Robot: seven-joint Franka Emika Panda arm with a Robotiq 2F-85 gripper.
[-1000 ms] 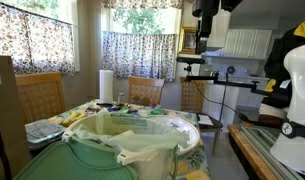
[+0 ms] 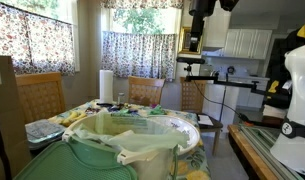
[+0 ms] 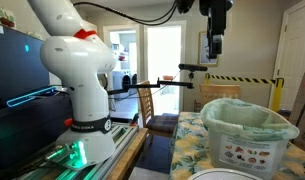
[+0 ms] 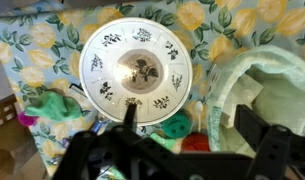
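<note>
High over the table, my gripper hangs open with nothing between its fingers; it also appears at the top of exterior view 2 (image 3: 216,46). Below it in the wrist view lies a white round plate (image 4: 114,62) with a dark leaf pattern. To the right stands a bin (image 4: 218,95) lined with a pale green bag, and something pale rests inside. A green cloth-like thing (image 4: 52,107) lies to the left of the plate. Green (image 4: 176,125) and red (image 4: 196,143) round items sit between plate and bin, partly hidden by the gripper.
A flowered cloth (image 4: 52,45) covers the table. In exterior view 1, a green lid-like panel (image 2: 77,162) stands in front of the bin, and a paper towel roll (image 2: 106,86) is farther back. Chairs (image 2: 40,95) stand around the table.
In exterior view 1 my gripper has shifted slightly to the left. The bin and the things on the table look unmoved.
</note>
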